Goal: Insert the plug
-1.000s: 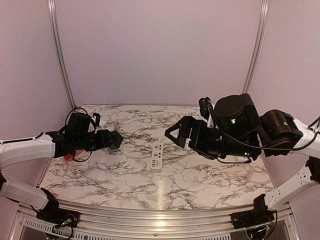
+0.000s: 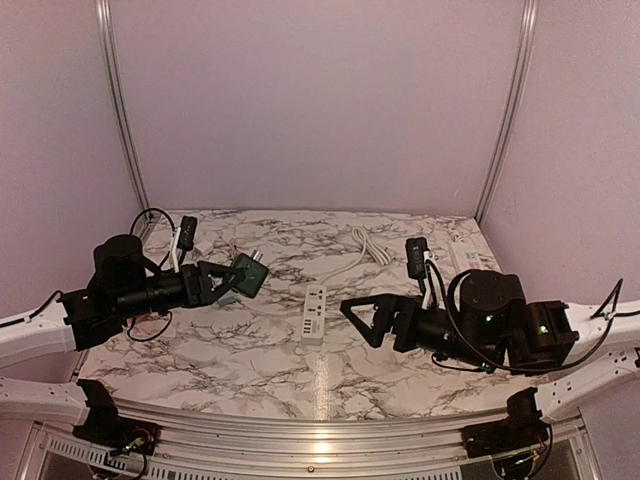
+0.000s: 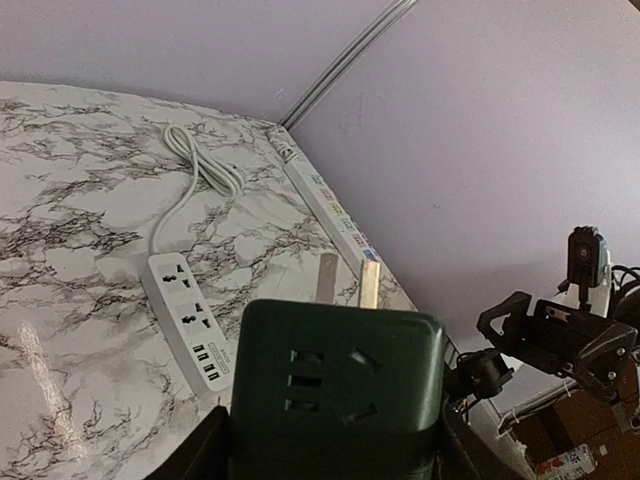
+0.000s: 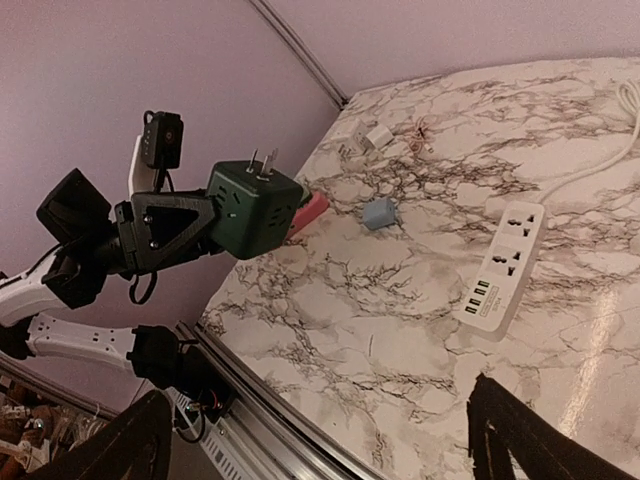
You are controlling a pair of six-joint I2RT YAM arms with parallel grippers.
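A dark green cube plug (image 2: 250, 276) with metal prongs is held up by my left gripper (image 2: 226, 278), shut on it; in the left wrist view the plug (image 3: 335, 385) fills the lower middle, prongs upward. A white power strip (image 2: 313, 315) with sockets and USB ports lies on the marble table, to the right of the plug in the top view, also seen in the right wrist view (image 4: 500, 270). My right gripper (image 2: 368, 316) stands open above the table, right of the strip, with nothing seen between its fingers.
The strip's coiled white cable (image 2: 370, 245) lies at the back. A small blue block (image 4: 379, 213), a red item (image 4: 308, 215) and small white blocks are on the left side. Another long white item (image 3: 320, 200) lies along the right edge. The table's centre front is clear.
My left gripper has moved rightward with the plug, which now shows larger with prongs visible. The right arm has lowered.
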